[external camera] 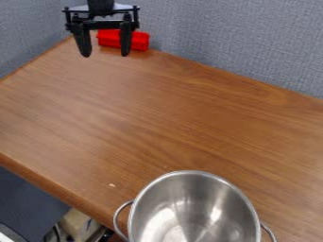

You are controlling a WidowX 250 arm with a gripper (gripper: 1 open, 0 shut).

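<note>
My black gripper (105,49) hangs at the back left of the table, open, with nothing visible between its fingers. Behind it and partly hidden by it lies a red object (136,42), roughly box-shaped, against the grey back wall. A steel pot (192,217) with two side handles stands at the front of the table, cut off by the bottom edge of the view.
The wooden table (177,109) is bare across its middle and right. Grey padded walls (240,38) border the back and left. At the bottom left the table's edge drops to a dark area with some cables.
</note>
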